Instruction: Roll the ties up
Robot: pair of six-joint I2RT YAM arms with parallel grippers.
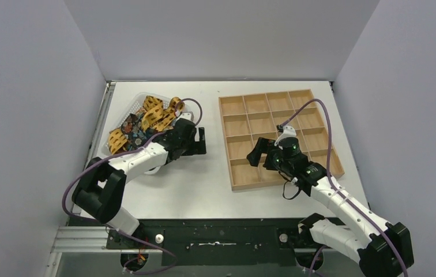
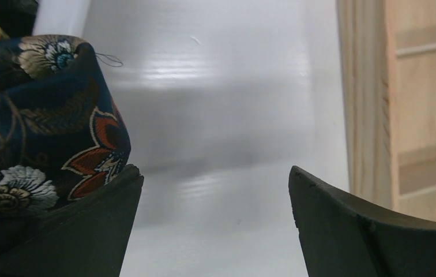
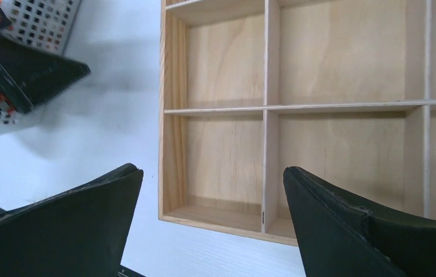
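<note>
A white basket at the left of the table holds a heap of ties: yellow ones with dark marks and dark floral ones. My left gripper stands open at the basket's right side, its forearm covering the basket's front part. In the left wrist view, a dark floral tie hangs beside the left finger, outside the gap; only bare table shows between the fingers. Over the front left of the wooden tray, my right gripper is open and empty.
The divided tray's compartments look empty where visible. Bare white table lies between basket and tray and along the front. Grey walls stand at the back and both sides.
</note>
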